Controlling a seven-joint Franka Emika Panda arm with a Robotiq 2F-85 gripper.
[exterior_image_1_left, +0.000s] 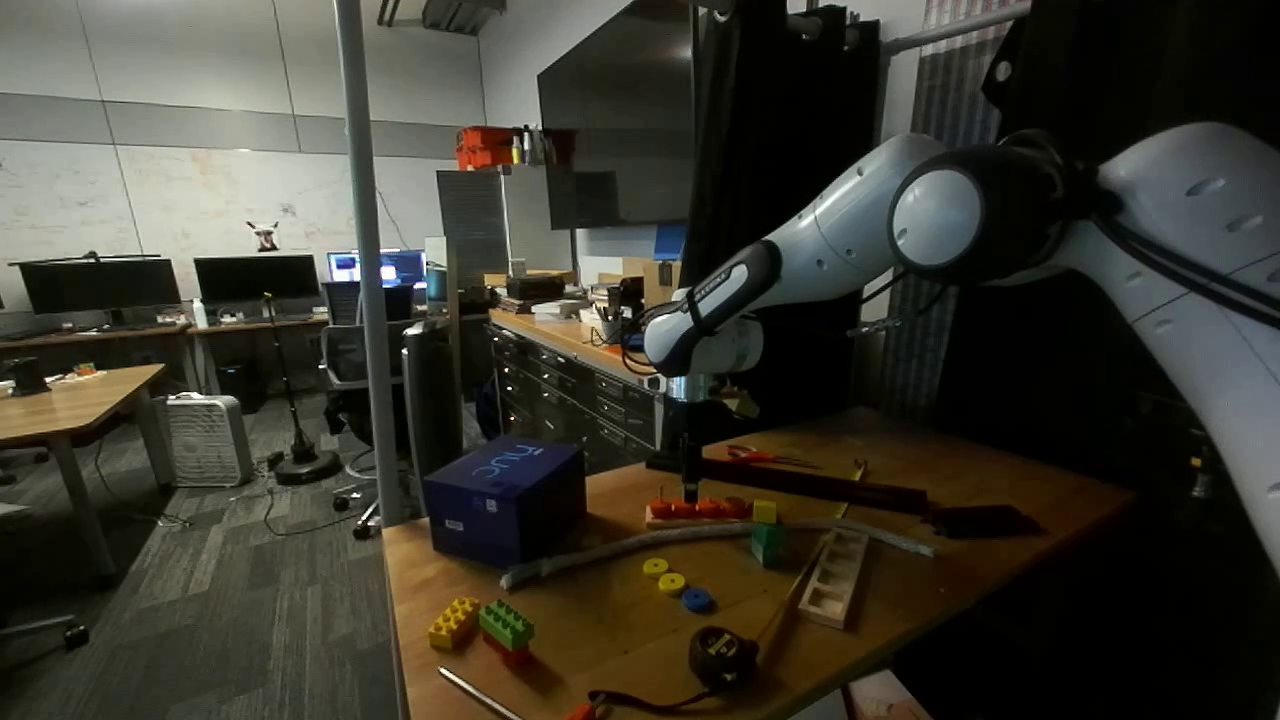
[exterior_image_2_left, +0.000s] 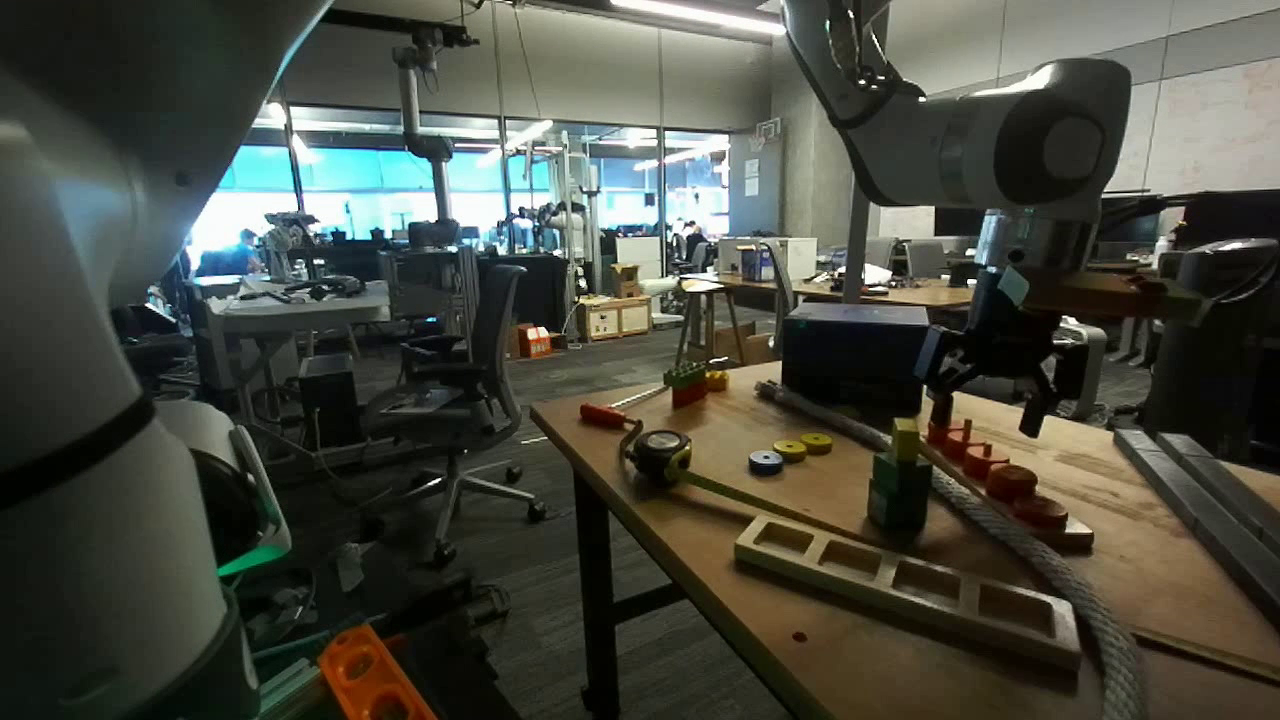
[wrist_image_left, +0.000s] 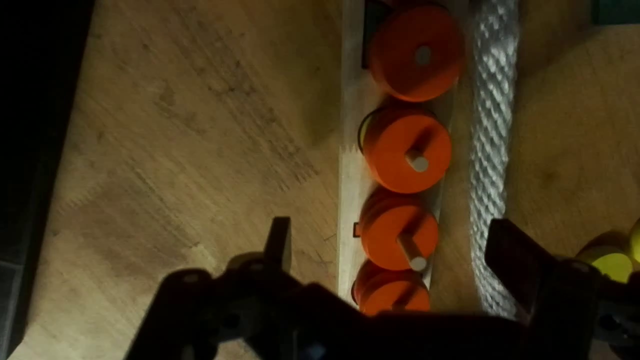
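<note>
A pale peg board carries a row of orange discs on wooden pegs, some in stacks. Above it my gripper stands open, pointing down. In the wrist view one of its fingers lies left of the board and the other over the grey rope on the right, with the row of discs showing between them. Exterior view 2 has the gripper close over the far end of the row; whether a fingertip touches a disc I cannot tell.
Beside the rope stand stacked green and yellow blocks. Yellow and blue discs, a wooden tray with compartments, a tape measure and toy bricks lie around. A blue box and a dark bar flank the board.
</note>
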